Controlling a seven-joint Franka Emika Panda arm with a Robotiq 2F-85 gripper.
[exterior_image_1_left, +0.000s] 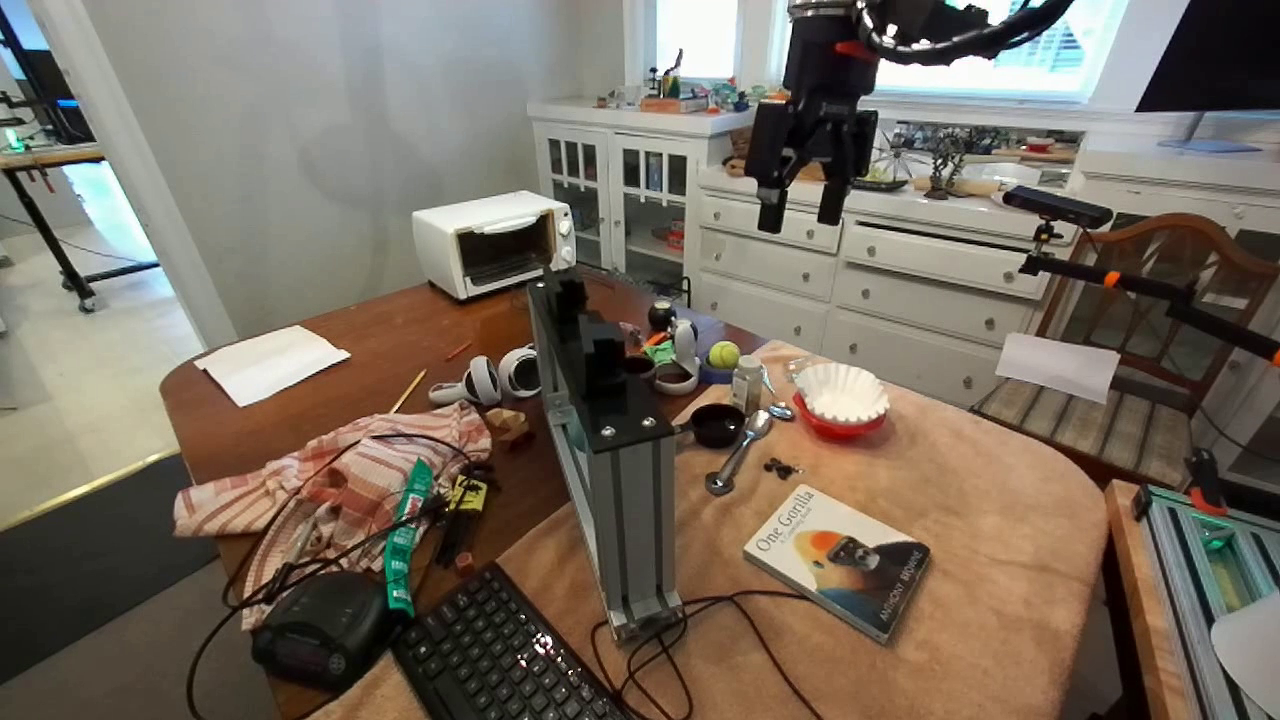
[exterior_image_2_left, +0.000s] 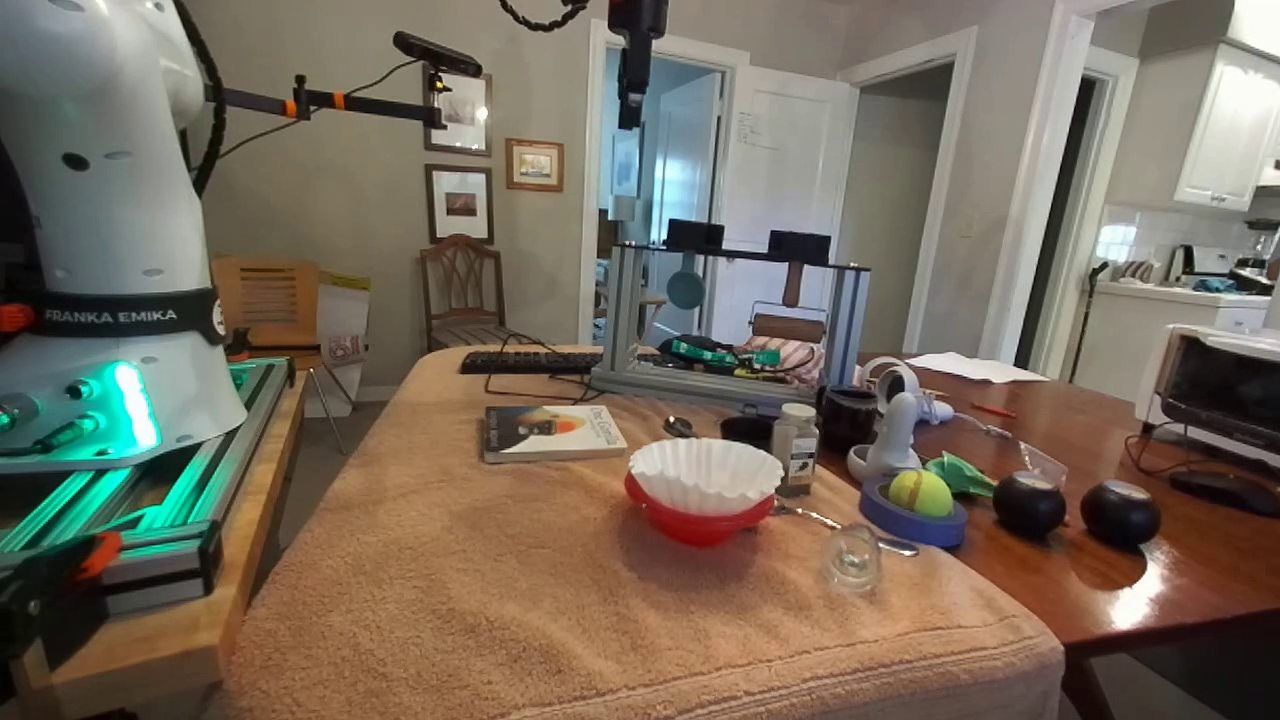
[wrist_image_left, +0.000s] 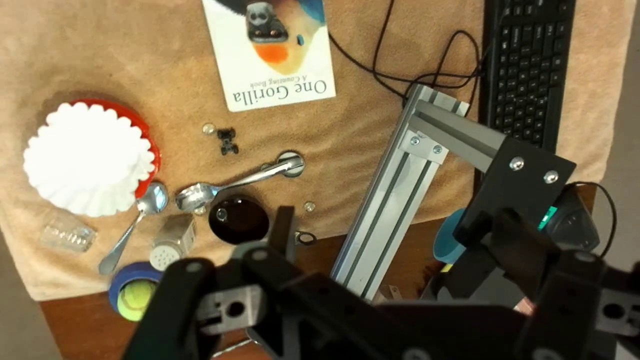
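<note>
High above the table, my gripper (exterior_image_1_left: 800, 226) stands open, its two fingers apart and nothing between them. In the second exterior view the gripper (exterior_image_2_left: 629, 120) is seen edge-on, above and in front of the metal frame. Looking down in the wrist view, its dark fingers (wrist_image_left: 280, 231) spread across the lower part. Below lie a white paper filter (wrist_image_left: 90, 159) in a red bowl (wrist_image_left: 153, 150), a book titled One Gorilla (wrist_image_left: 279, 78), a dark cup (wrist_image_left: 238, 219), an ice cream scoop (wrist_image_left: 240, 181), a spoon (wrist_image_left: 129, 234) and a shaker bottle (wrist_image_left: 172, 243).
An upright metal frame (exterior_image_1_left: 636, 528) with a black top (exterior_image_1_left: 609, 414) stands mid-table, a tall obstacle. A keyboard (exterior_image_1_left: 504, 648) and loose cables lie near it. A tennis ball (exterior_image_2_left: 920, 492) sits in blue tape (exterior_image_2_left: 912, 523). A towel's front (exterior_image_2_left: 540, 636) is bare.
</note>
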